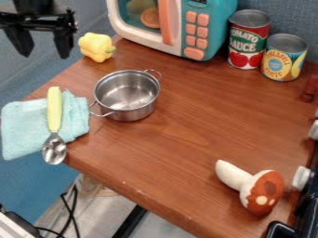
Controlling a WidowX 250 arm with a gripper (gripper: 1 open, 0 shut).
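Observation:
My black gripper (43,42) hangs open at the top left, above the table's left edge, with nothing between its fingers. A yellow plush toy (96,47) sits to its right. Below, a spoon with a pale yellow handle (55,111) lies on a light blue cloth (22,130). A steel pot (126,97) stands to the right of the cloth. A plush mushroom (259,190) lies at the lower right.
A toy microwave (199,28) stands at the back, beside a tomato can (247,45) and a yellow can (284,60). Black items line the lower right edge. The middle of the wooden table (205,121) is clear.

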